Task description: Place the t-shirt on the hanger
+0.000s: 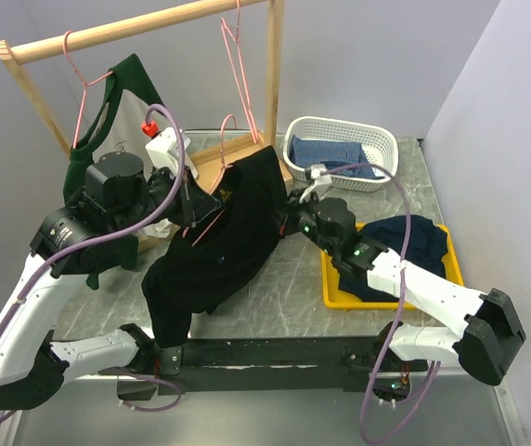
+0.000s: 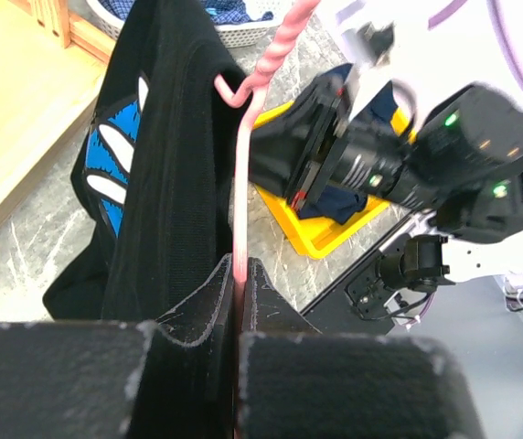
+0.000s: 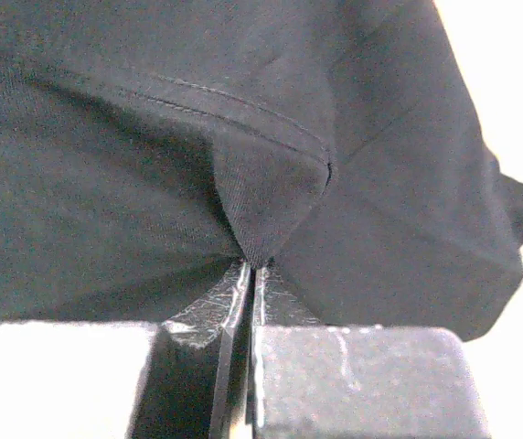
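The black t shirt [image 1: 219, 251] hangs from a pink hanger [image 1: 227, 149], its lower part draped toward the table's front. In the left wrist view the hanger [image 2: 243, 174] runs up from my left gripper, which is shut on it; a blue and white print shows on the shirt [image 2: 165, 183]. My right gripper [image 1: 289, 216] is at the shirt's right edge. From the right wrist, the fingertips of that shut gripper meet a pointed fold of the black cloth [image 3: 271, 197], pinched at their tips.
A wooden rack [image 1: 145, 28] holds a green and white shirt [image 1: 108, 111] and an empty pink hanger [image 1: 239, 74]. At the right stand a white basket [image 1: 388, 149] and a yellow tray [image 1: 335, 295], both with dark blue cloth.
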